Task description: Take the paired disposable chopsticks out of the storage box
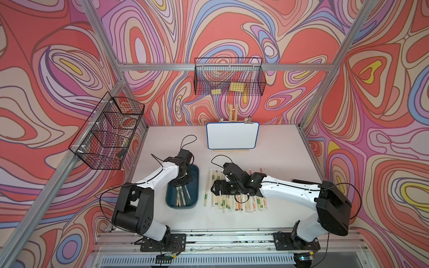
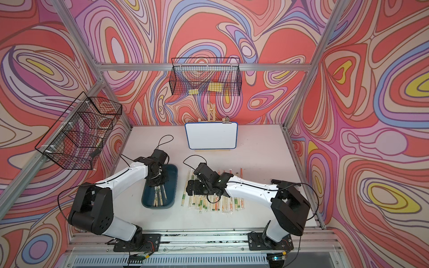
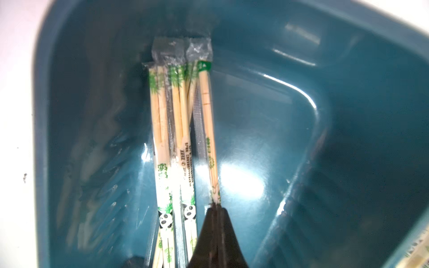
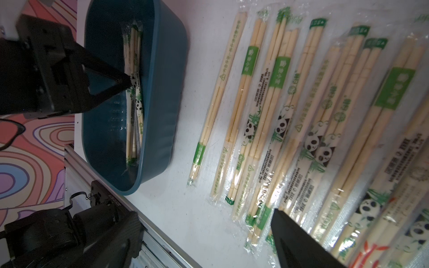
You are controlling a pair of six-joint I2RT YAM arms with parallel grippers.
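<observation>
In the left wrist view several wrapped chopstick pairs lie lengthwise in the dark blue storage box, on its left side. My left gripper is inside the box with its fingers together. Its tips overlap the middle of the rightmost pack, and nothing shows between them. From the top left view, the left arm reaches over the box and covers its far part. My right gripper stands open and empty, its fingers wide apart above the table, just right of the box.
A row of wrapped chopsticks lies on the white table right of the box, partly under the right arm. A whiteboard stands at the back. Between it and the chopsticks the table is clear. Wire baskets hang behind.
</observation>
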